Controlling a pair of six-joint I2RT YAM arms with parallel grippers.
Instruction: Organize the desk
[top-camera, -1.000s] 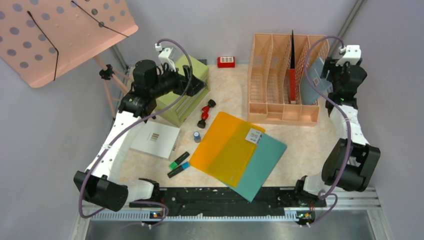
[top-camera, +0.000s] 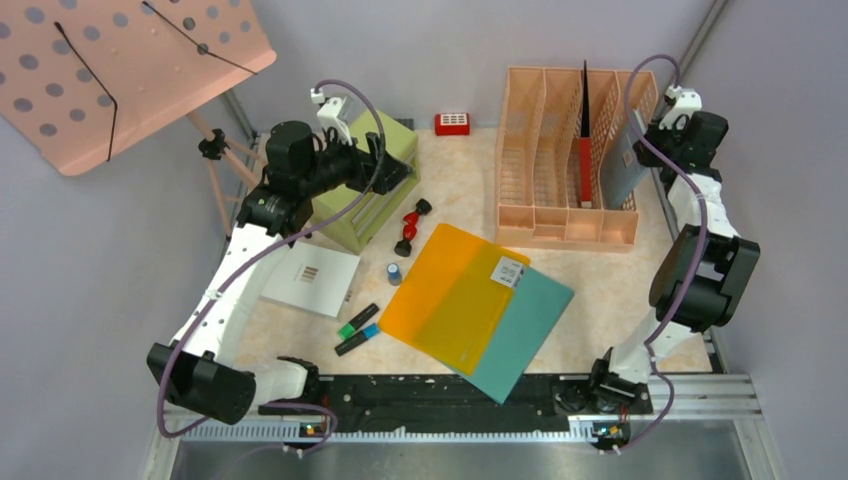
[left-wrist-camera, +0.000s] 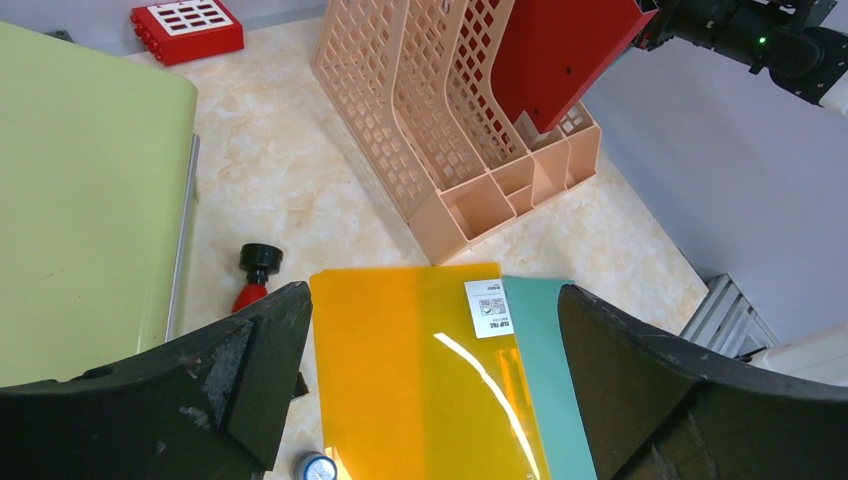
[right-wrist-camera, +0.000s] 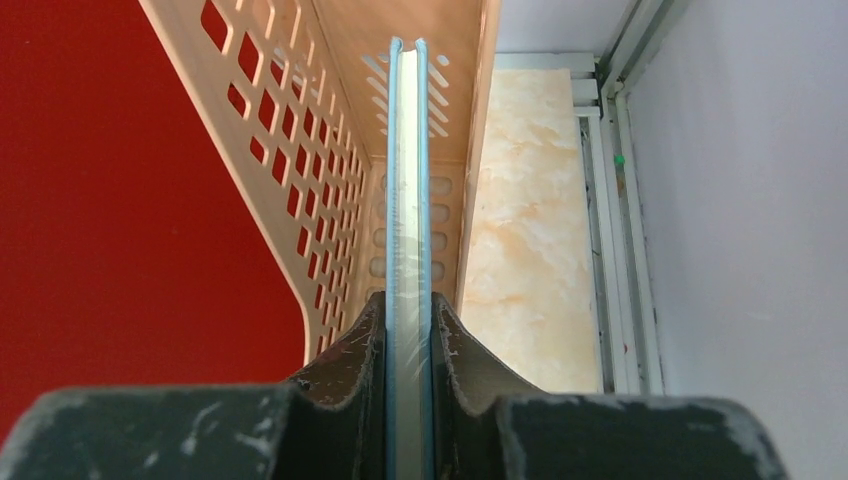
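Note:
A peach file organizer (top-camera: 535, 220) stands at the back right, with a red folder (top-camera: 586, 170) upright in one slot. A light-blue folder (top-camera: 620, 170) is in the rightmost slot, and my right gripper is shut on its edge. My left gripper (top-camera: 390, 165) is open and empty above the green box (top-camera: 350, 225). A yellow folder (top-camera: 440, 300) overlaps a teal folder (top-camera: 530, 330) at the front middle. A white item (top-camera: 305, 280) lies at left.
Markers (top-camera: 358, 340), a small blue bottle (top-camera: 394, 273), red-and-black stamps (top-camera: 410, 230) and a red block (top-camera: 452, 123) are on the desk. Bare desk shows right of the teal folder.
My right arm has moved back and slightly left around the light-blue folder, which now stands more upright. My left arm is still.

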